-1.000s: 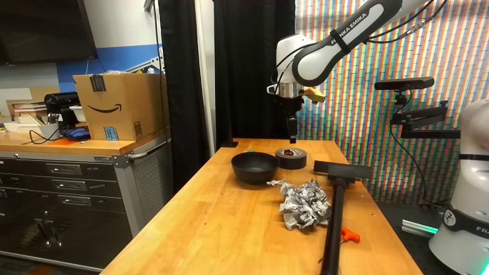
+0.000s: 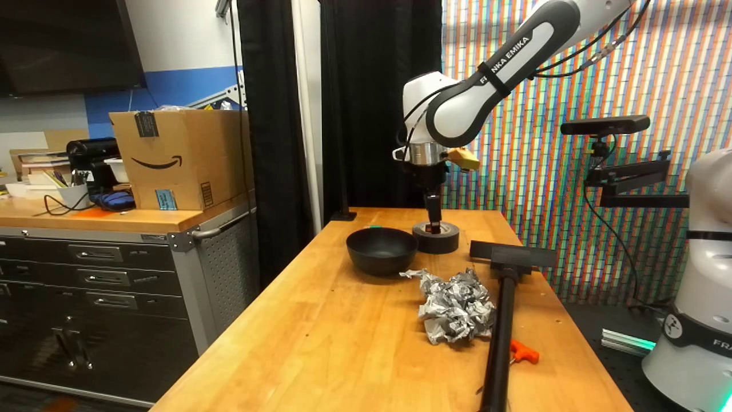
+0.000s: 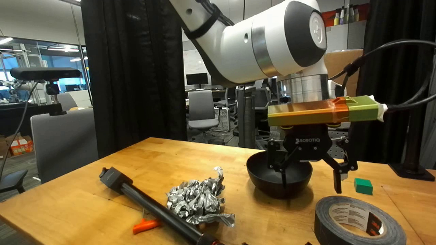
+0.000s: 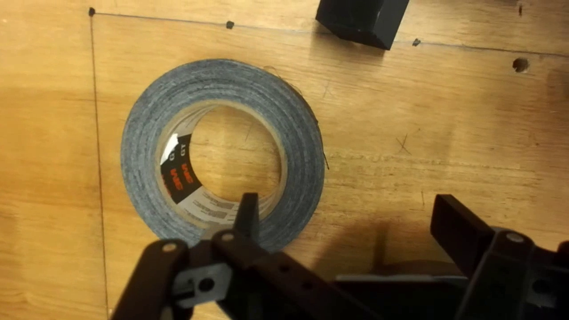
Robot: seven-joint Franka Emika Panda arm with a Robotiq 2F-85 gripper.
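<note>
My gripper stands open above the far part of the table, with nothing between its fingers. A roll of grey tape lies flat on the wood. In the wrist view, one fingertip overlaps the roll's near inner rim, while the other fingertip is over bare wood to the right. Whether either touches anything cannot be told. A black bowl sits beside the tape; one finger crosses in front of it in the second exterior view. Crumpled foil rests nearer the first camera.
A long black T-shaped tool lies along the table's right side, by an orange-handled tool. Beyond the tape is a small green block. Free wood spreads over the front left.
Over the last second my gripper has come down toward the tape and shifted slightly left in the first exterior view. The objects on the table have stayed put.
</note>
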